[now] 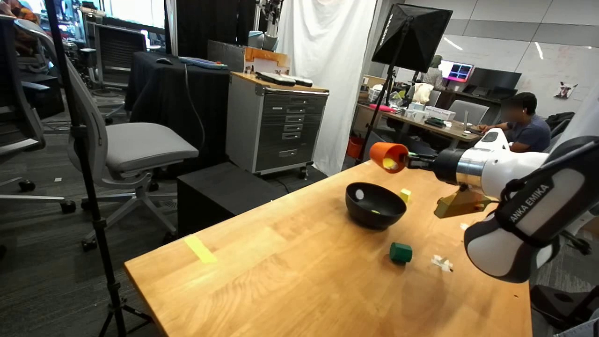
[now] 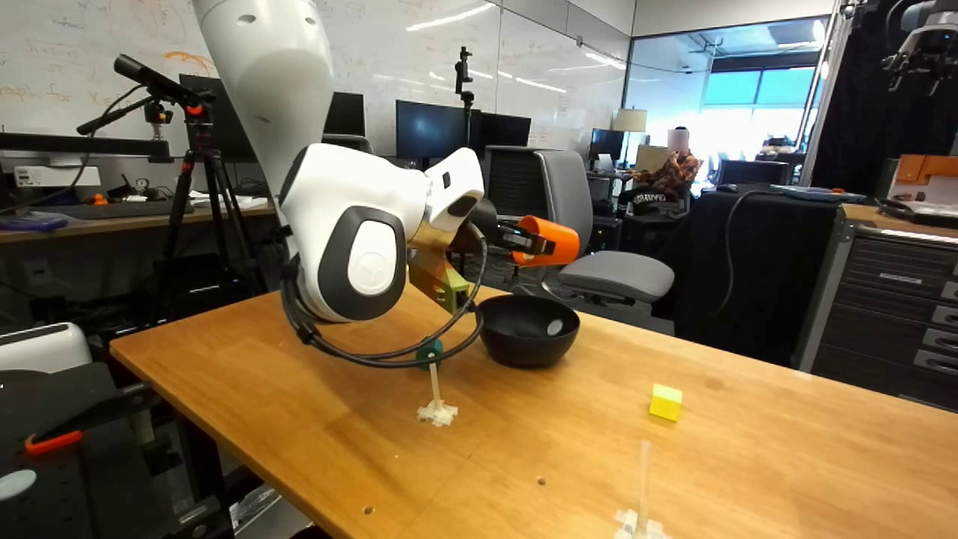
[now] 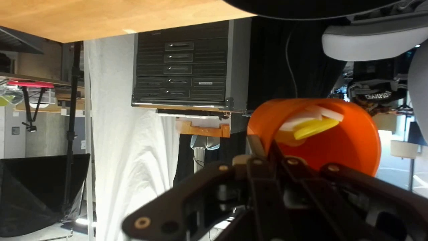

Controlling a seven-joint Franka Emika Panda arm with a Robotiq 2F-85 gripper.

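Observation:
My gripper (image 1: 410,161) is shut on the wall of an orange cup (image 1: 386,157), raised above the table. The cup lies tipped sideways, and its open mouth shows in the wrist view. Inside it are a yellow piece (image 3: 316,128) and pale pieces (image 3: 301,118). A black bowl (image 1: 368,214) stands on the table below and near the cup. A small yellowish bit (image 1: 376,211) shows in the bowl. Against the bowl appears a white spot (image 1: 359,194), also visible in exterior view 2; whether it lies inside or hangs above, I cannot tell.
Beyond the bowl sits a yellow cube (image 1: 405,194). A green block (image 1: 400,252) rests on the near side, close to some whitish tape (image 1: 442,263). Yellow tape (image 1: 200,248) marks the table's left part, where the wood is clear.

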